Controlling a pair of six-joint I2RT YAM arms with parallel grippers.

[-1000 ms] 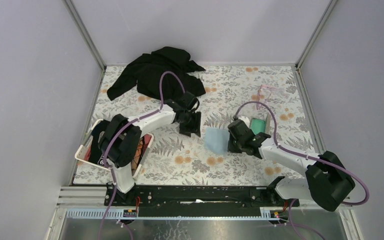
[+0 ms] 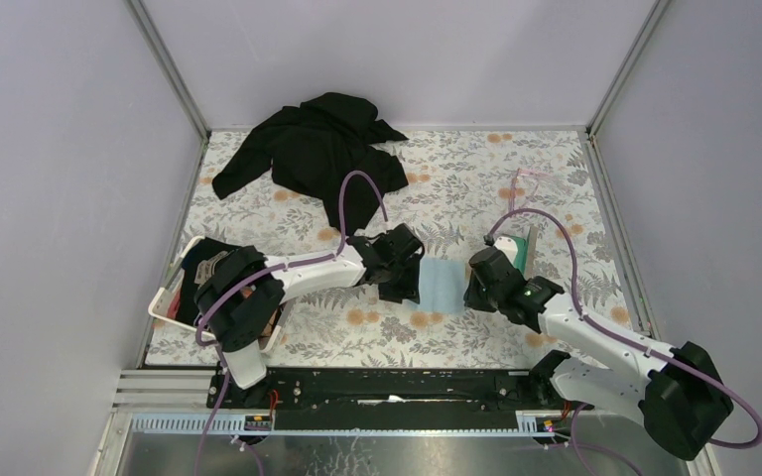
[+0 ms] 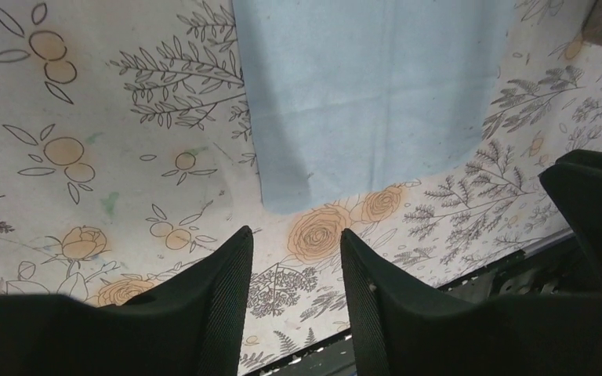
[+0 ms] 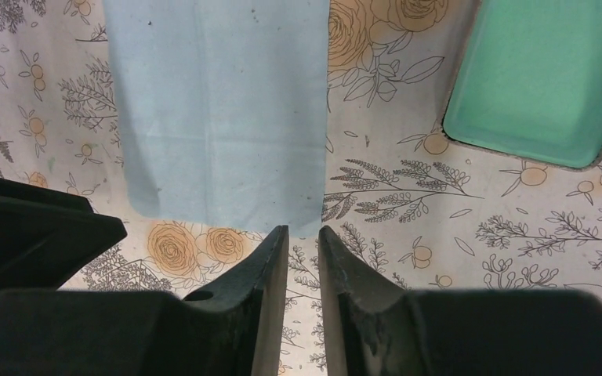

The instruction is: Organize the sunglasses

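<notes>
A light blue cloth (image 2: 438, 284) lies flat mid-table between both grippers; no sunglasses can be made out on it. My left gripper is over the cloth's lower-left area, its fingers part open with only patterned table showing between them. My right gripper hangs above the cloth's edge, fingertips a narrow gap apart with nothing visible between them. A green case (image 4: 537, 74) lies just right of the cloth, partly hidden by my right arm in the top view.
A black garment (image 2: 319, 149) lies at the back. A white bin (image 2: 164, 297) with dark items stands at the left, under my left arm. A pink clear item (image 2: 526, 183) lies at the back right; the space around it is clear.
My left gripper has moved down toward the front and slightly right, onto the cloth's left edge. My right gripper has shifted slightly right and forward. The cloth has moved slightly right and toward the front.
</notes>
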